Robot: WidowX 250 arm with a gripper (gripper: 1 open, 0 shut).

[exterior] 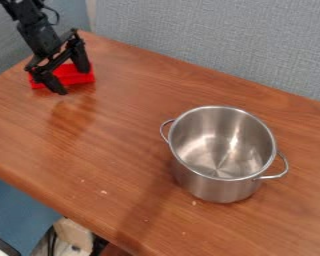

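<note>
My black gripper (64, 78) is at the upper left of the camera view, open, over a red block (40, 81) lying on the wooden table (149, 90). The fingers hang down around and in front of the block and hide part of it; whether they touch it I cannot tell. A steel pot (222, 150) with two side handles stands empty on the right half of the table.
A grey padded wall (216, 40) borders the table at the back. The middle of the table is clear. The table's front left edge drops to a blue area with some cables below.
</note>
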